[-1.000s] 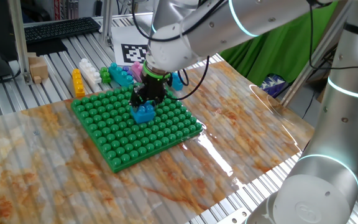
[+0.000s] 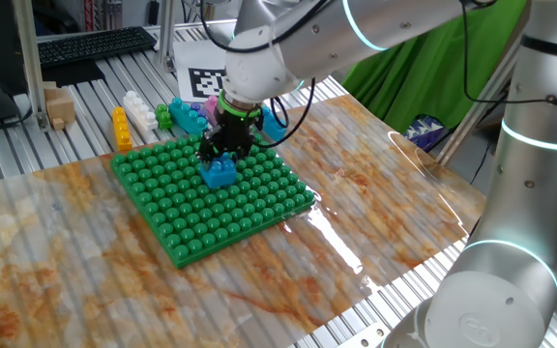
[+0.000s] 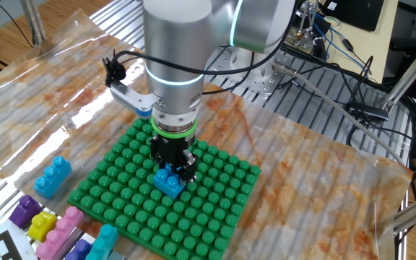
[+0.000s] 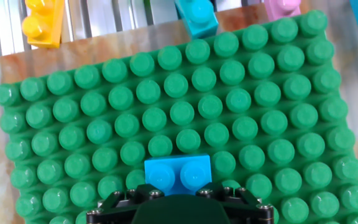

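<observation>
A blue brick (image 2: 219,173) with round studs is at my gripper (image 2: 222,157), over the middle of the green studded baseplate (image 2: 177,253). My gripper is shut on the brick, though its fingertips are largely hidden. In exterior view 2, the blue brick (image 3: 168,182) shows below the black gripper (image 3: 173,166). From the wrist, two studs of the blue brick (image 4: 178,173) stick out past the gripper, and the brick is turned slightly against the plate's stud rows. Whether it touches the studs below I cannot tell.
Beyond the plate lie loose bricks: yellow (image 2: 121,129), white (image 2: 140,111), teal (image 2: 188,116) and pink (image 3: 60,232) among them. Another blue brick (image 3: 53,177) lies beside the plate. Marbled sheet (image 2: 56,251) around the plate's near side is clear.
My gripper and the blue brick have shifted together slightly to the left in exterior view 1. The plate and loose bricks have stayed put.
</observation>
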